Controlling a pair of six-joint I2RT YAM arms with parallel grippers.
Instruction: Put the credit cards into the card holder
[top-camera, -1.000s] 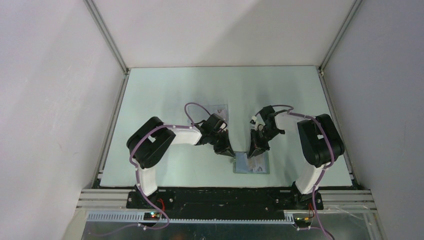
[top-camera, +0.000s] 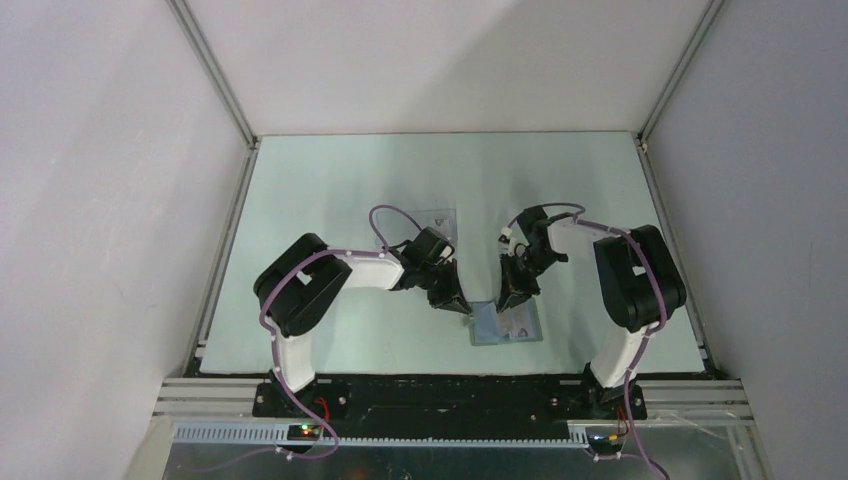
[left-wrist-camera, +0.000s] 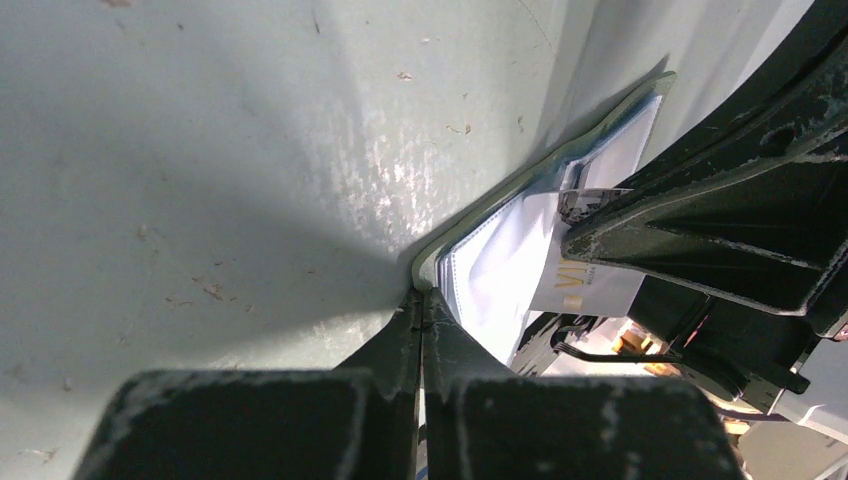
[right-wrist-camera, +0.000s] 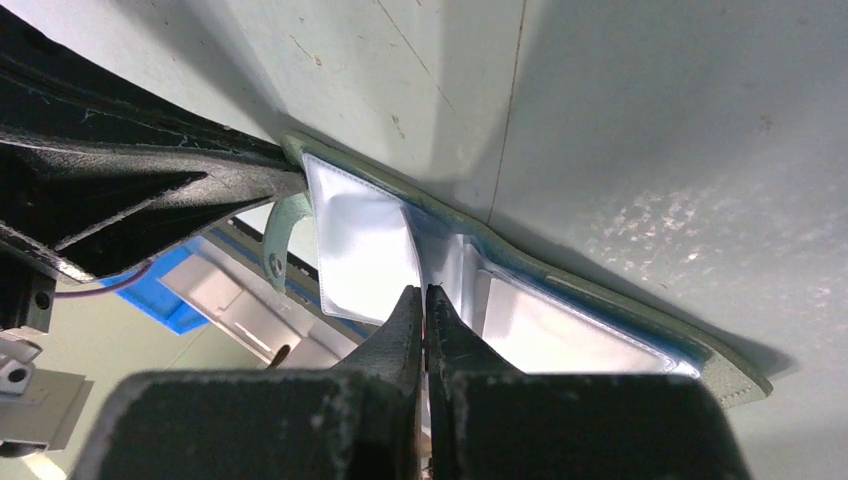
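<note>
The blue-and-clear card holder (top-camera: 484, 326) lies open near the table's front. My left gripper is shut, its tips at the holder's upper left corner; whether they pinch the edge is hard to see. Above the holder's middle, my right gripper is shut on a thin card seen edge-on between its tips. The left wrist view shows that credit card (left-wrist-camera: 590, 288), pale with gold lettering, standing up from the holder. White sleeves (right-wrist-camera: 365, 250) with clear pockets show in the right wrist view; how far the card is inside one is not clear.
A clear sheet (top-camera: 441, 216) with a printed piece lies behind the left arm. The table's far strip (top-camera: 330, 170) and left front are bare.
The holder has shifted slightly right and away from the front edge. My right gripper has moved a little the same way, still with the card. The left arm looks unmoved.
</note>
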